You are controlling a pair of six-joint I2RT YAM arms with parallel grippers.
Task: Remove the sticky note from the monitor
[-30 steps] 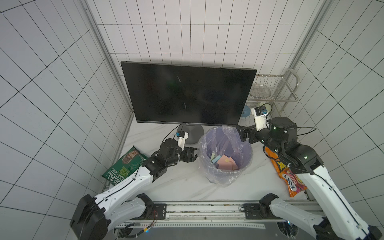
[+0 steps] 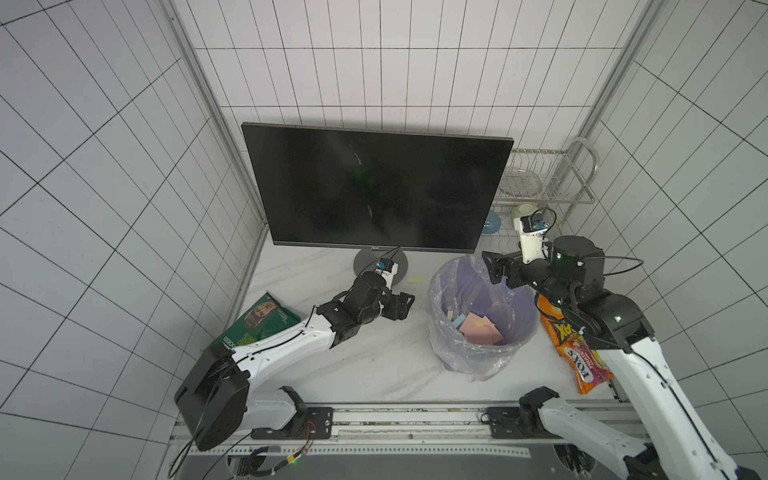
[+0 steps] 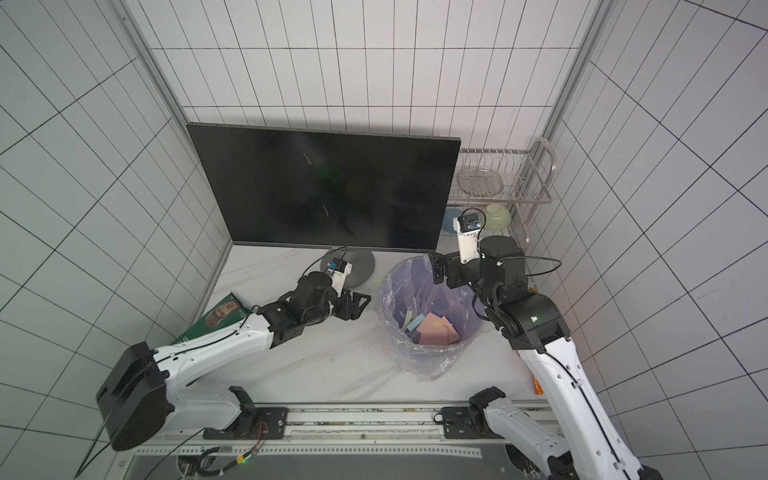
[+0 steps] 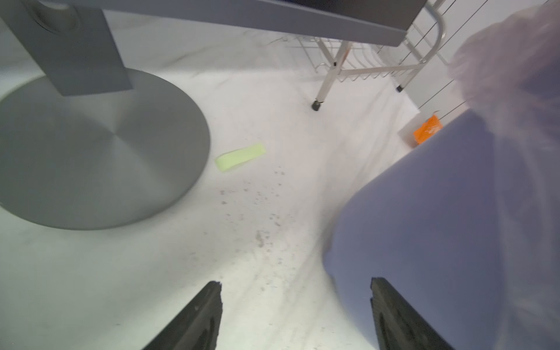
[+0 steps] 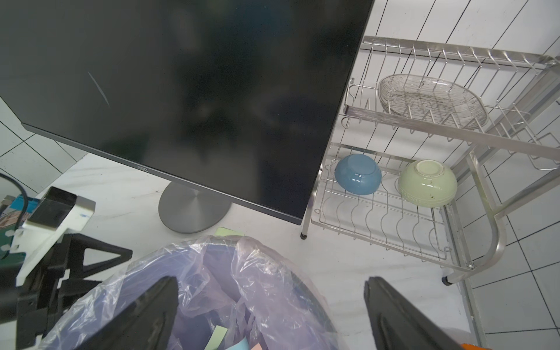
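Observation:
No note shows on the screen of the black monitor (image 2: 372, 188). A pale green sticky note lies on the table just right of the monitor's round base; the right wrist view shows only a sliver of that green note (image 5: 227, 232) behind the bin's rim. My left gripper (image 2: 400, 305) is open and empty, low over the table between the base and the bin, nearer the front than the note. The lavender bin (image 2: 516, 300), lined with clear plastic, holds pink, blue and green notes (image 2: 480, 328). Over its right rim my right gripper stands open and empty.
A wire rack (image 5: 385, 233) with a blue bowl (image 5: 358, 173) and a green bowl (image 5: 427, 183) stands behind the bin. Snack bags (image 2: 582, 360) lie at the right, a green bag (image 2: 260, 321) at the left. The front table is clear.
The bin has shifted right. The left gripper moved right along with it, but a little less far, leaving a gap. My right gripper has drifted slightly right.

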